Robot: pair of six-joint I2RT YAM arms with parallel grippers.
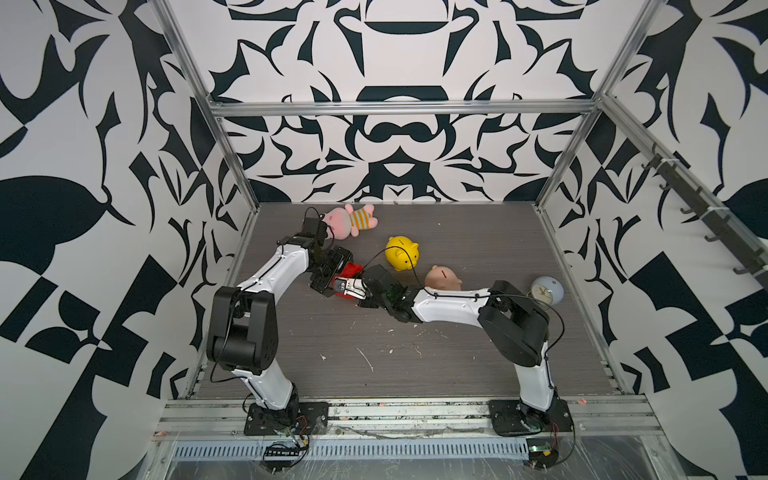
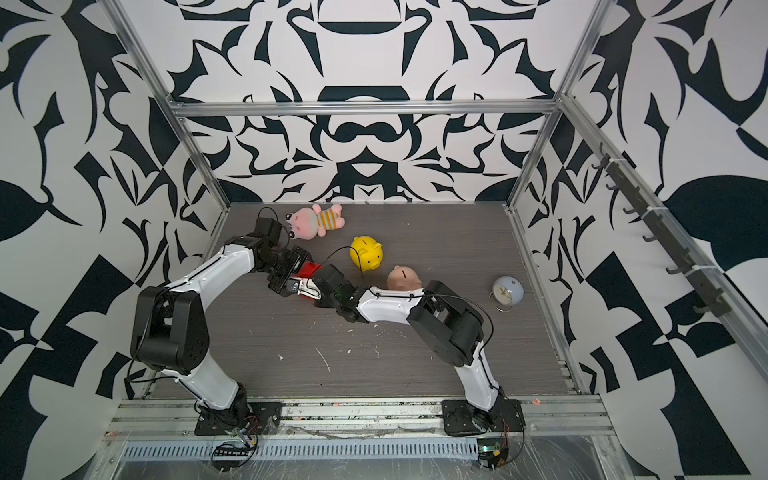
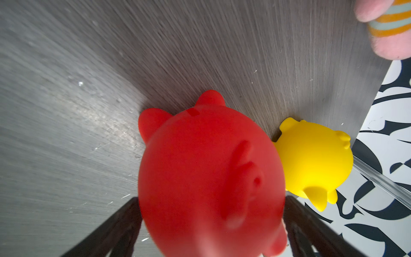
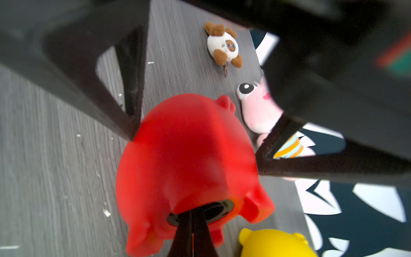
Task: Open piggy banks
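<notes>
A red piggy bank (image 3: 209, 171) lies between both grippers, its bottom hole with a dark rim turned to my right gripper. The right fingers are shut, their tips in that hole with nothing visible between them. My left gripper is open around the red bank from the left, its blurred fingers at either side of it. A yellow piggy bank (image 1: 402, 253) stands behind the red one; a peach piggy bank (image 2: 403, 278) sits just right of them, partly behind my right arm.
A pink plush in striped clothing (image 1: 349, 221) lies at the back left. A grey round object (image 2: 508, 290) sits at the right edge. A small brown-and-white plush (image 4: 222, 47) shows in the right wrist view. The back right and front of the table are fairly clear.
</notes>
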